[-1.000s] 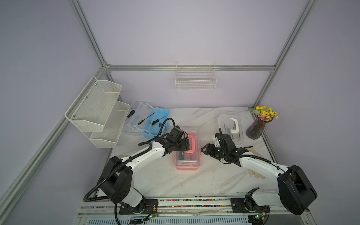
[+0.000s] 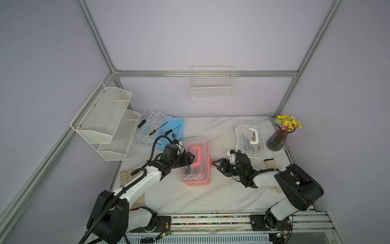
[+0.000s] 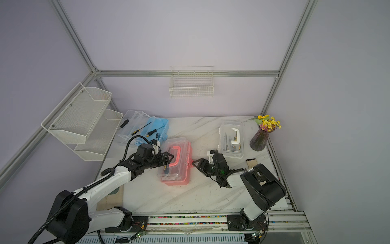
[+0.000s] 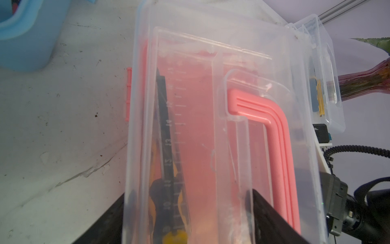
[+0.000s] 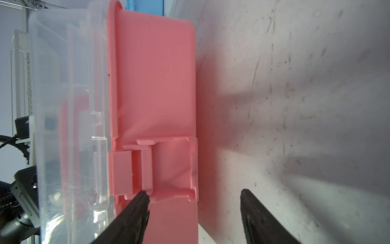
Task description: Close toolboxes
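A pink toolbox with a clear lid and pink handle stands mid-table, its lid down over tools. My left gripper is shut on the lid, as the left wrist view shows. My right gripper is part open, beside the box's pink side, just short of the latch, with nothing between its fingers. In the right wrist view the latch stands at the seam between lid and base.
An open blue toolbox with screwdrivers sits back left. A closed clear toolbox and a flower vase stand back right. Gloves lie at both sides. White racks hang on the walls.
Since a second ago my left gripper and the pink box have shifted left. My right gripper has moved left and slightly down toward the box's side.
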